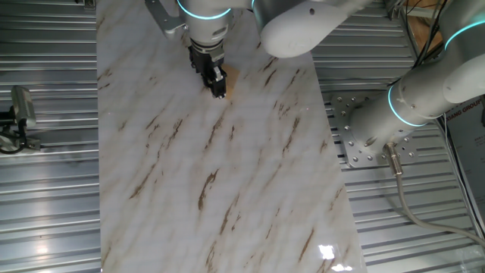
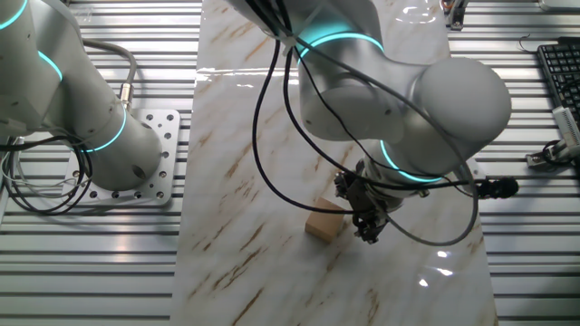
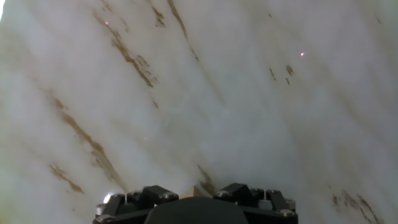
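A light wooden block (image 2: 323, 223) lies on the marble-patterned table, close beside my gripper (image 2: 357, 208). The two dark fingers stand apart in one outside view, and the block juts out to their left. From the other outside view, the gripper (image 1: 214, 82) points down and covers part of the block (image 1: 232, 80). In the wrist view only a pale corner of the block (image 3: 194, 191) shows in the gap between the fingers. My gripper looks open; whether a finger touches the block cannot be told, since the gripper body hides the contact.
The marble-patterned tabletop (image 1: 220, 189) is otherwise bare, with wide free room on it. Black cables (image 2: 258, 136) loop from the arm past the block. The robot's base (image 2: 136, 158) stands beside the table. A keyboard (image 2: 562, 77) lies off the far side.
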